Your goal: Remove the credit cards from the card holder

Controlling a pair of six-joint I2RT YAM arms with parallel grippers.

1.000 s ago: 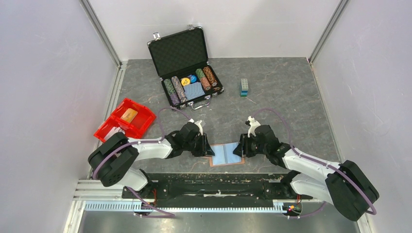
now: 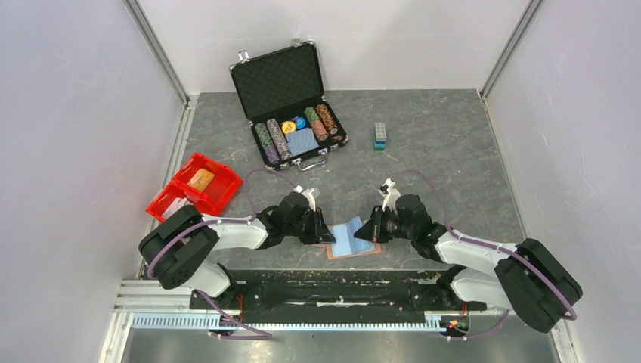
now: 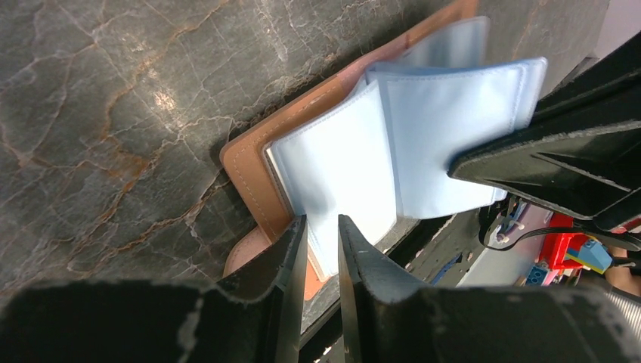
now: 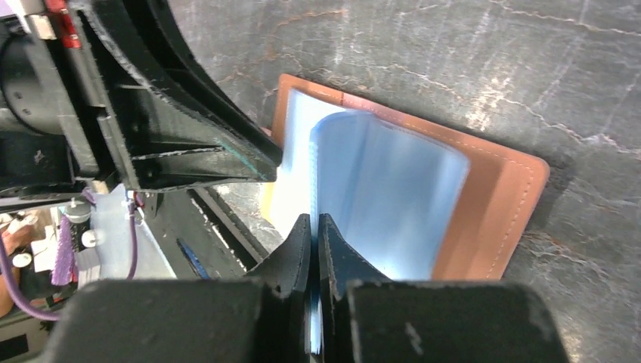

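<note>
The card holder (image 2: 342,242) lies open on the table, tan cover (image 4: 491,215) with pale translucent sleeves (image 3: 332,166). My left gripper (image 2: 323,234) is part open at the left end of the holder, its fingertips over the white sleeve, nothing seen held between them. My right gripper (image 2: 363,233) is shut on the thin edge of a blue sleeve (image 4: 401,197), which is lifted and bent between its fingers. Whether cards sit inside the sleeves I cannot tell.
A red divided bin (image 2: 215,189) stands at left, an open chip case (image 2: 276,76) at the back, and a small stacked block (image 2: 379,136) at back right. The middle and right of the table (image 2: 446,166) are largely clear.
My right gripper has moved slightly left over the holder, and the blue sleeve under it is now raised. The left arm looks almost unchanged in the top view.
</note>
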